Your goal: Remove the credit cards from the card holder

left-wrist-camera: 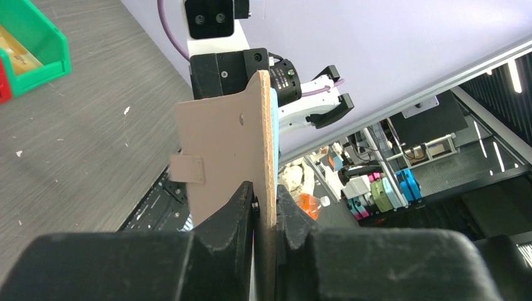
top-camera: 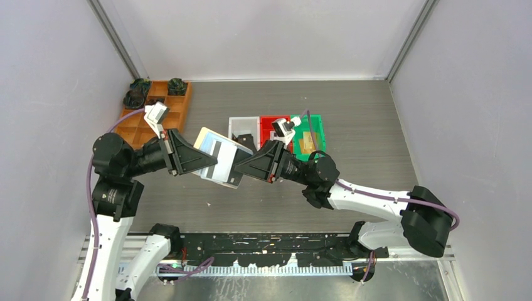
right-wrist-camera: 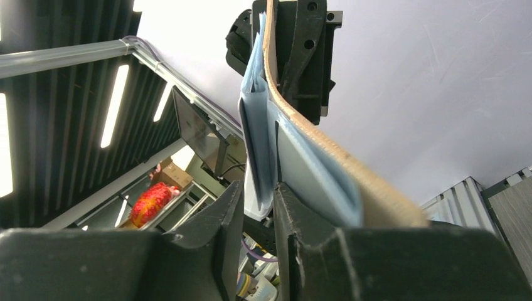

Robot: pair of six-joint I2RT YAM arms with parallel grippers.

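Observation:
The card holder (top-camera: 205, 139) is held up above the table, tan outside with pale blue and grey inside. My left gripper (top-camera: 216, 162) is shut on its left part; in the left wrist view the tan cover (left-wrist-camera: 219, 135) with its small tab rises from between the fingers. From the right, the tips of my right gripper (top-camera: 236, 167) overlap the holder's right side. In the right wrist view its fingers (right-wrist-camera: 232, 216) stand slightly apart, with the pale blue inner sleeve (right-wrist-camera: 254, 119) and a thin card edge just beyond the gap. I cannot tell whether a card reaches between them.
Behind the holder stand a white bin (top-camera: 244, 121) with dark items, a red bin (top-camera: 273, 120) and a green bin (top-camera: 317, 125) with yellowish pieces. An orange divided tray (top-camera: 179, 103) lies at the back left. The right side of the table is clear.

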